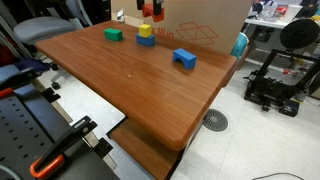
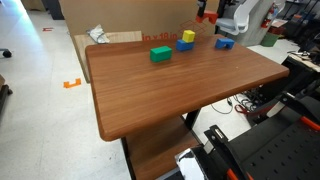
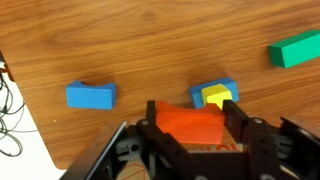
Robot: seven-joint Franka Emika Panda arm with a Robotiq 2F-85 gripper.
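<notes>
My gripper is shut on a red block (image 3: 190,122), carried above the table at the far side. In the first exterior view the red block (image 1: 153,12) hangs a little above and to the right of a yellow block (image 1: 145,30), apart from it. That yellow block rests on a blue block (image 1: 146,41), as a small stack. From the wrist, the yellow block (image 3: 216,95) shows just right of the held one, partly over the blue block (image 3: 213,88) beneath.
A green block (image 1: 113,34) lies left of the stack, and a blue arch-shaped block (image 1: 184,58) stands to its right. Behind them rises a cardboard panel (image 1: 205,20). The near part of the wooden table (image 1: 150,90) is clear.
</notes>
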